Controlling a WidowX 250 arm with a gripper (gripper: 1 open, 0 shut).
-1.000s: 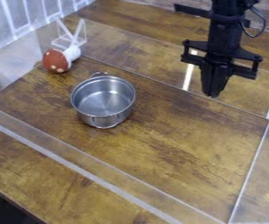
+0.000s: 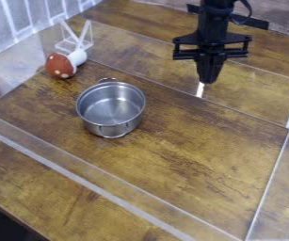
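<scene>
The black gripper (image 2: 203,73) hangs over the upper middle-right of the wooden tray, pointing down, its tip above a pale strip on the floor. It looks shut, with nothing visible between its fingers. To the lower left of it stands a steel pot (image 2: 110,114), empty as far as shows. Farther left lies an orange-brown and white object (image 2: 68,64), apart from the pot and the gripper.
A clear plastic stand (image 2: 76,38) stands behind the orange-brown object at the back left. Clear low walls edge the wooden surface (image 2: 191,179). The right and front of it are bare.
The gripper has moved back and to the left, toward the top middle of the view. The pot and the other objects have not visibly moved.
</scene>
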